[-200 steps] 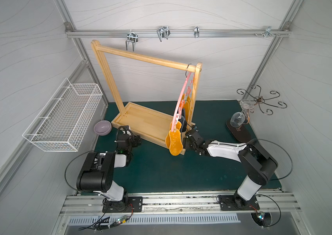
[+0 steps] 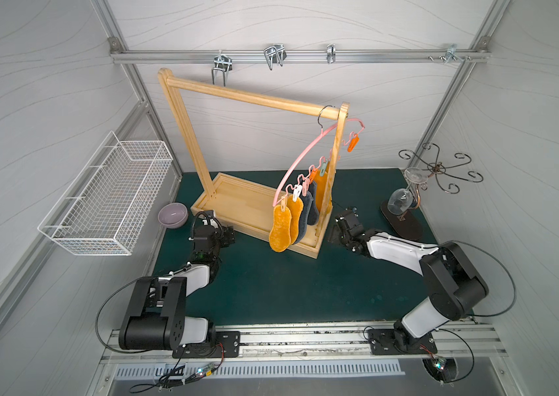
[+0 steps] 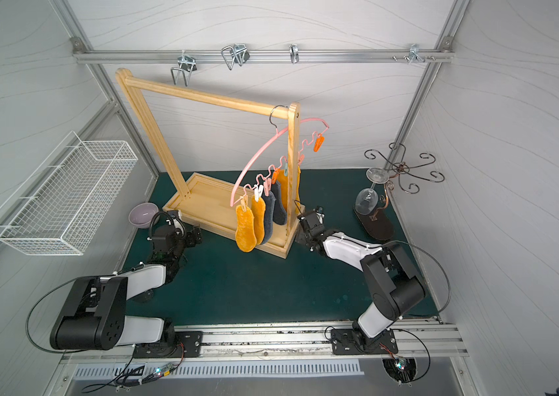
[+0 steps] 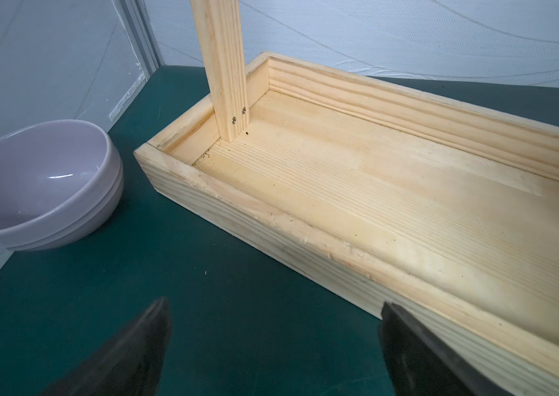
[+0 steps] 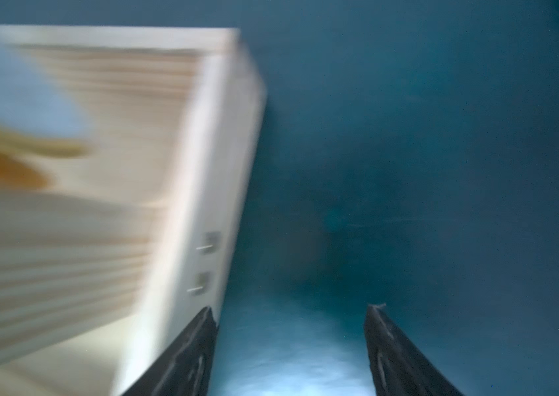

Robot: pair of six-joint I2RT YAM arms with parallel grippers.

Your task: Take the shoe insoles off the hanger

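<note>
A pink hanger [image 2: 310, 146] hangs by its hook at the right end of the wooden rack's top bar [image 2: 253, 97]. Clipped along it are a yellow insole [image 2: 280, 228] in front, another yellow one [image 3: 259, 221] behind it, dark grey insoles [image 3: 279, 204] and more yellow at the back, partly hidden by the post. My right gripper is beside the rack's right end, over the green table, part open with nothing between its fingers. Near the rack's front left, my left gripper stands open and empty, far from the insoles.
A lilac bowl [image 4: 35, 171] stands left of the rack's tray [image 4: 332, 257]. The white wire basket [image 2: 107, 198] is on the left wall. At right, a metal stand [image 2: 437, 169] holds a glass [image 2: 401, 200]. The front of the table is clear.
My right gripper has moved right, away from the rack. The hanger has swung round and the rack's right end has shifted slightly right. The left arm has moved slightly left.
</note>
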